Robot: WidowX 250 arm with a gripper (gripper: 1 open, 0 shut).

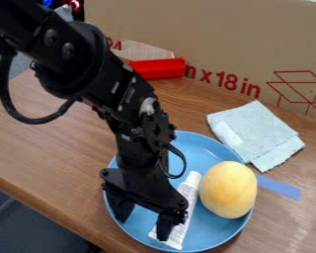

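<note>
My gripper (pixel 145 206) reaches down into a light blue plate (pixel 213 235), its black fingers low at the plate's left half, standing open. A white tube (pixel 181 221) lies on the plate just right of and partly behind the fingers; whether they touch it I cannot tell. A yellow round object (pixel 228 188) sits on the right side of the plate.
A folded pale cloth (pixel 256 134) lies behind the plate, with a blue strip (pixel 279 187) to the right. A red block (pixel 158 68) is by the cardboard wall (pixel 227 40). Wooden table space is free at left, ending at an edge.
</note>
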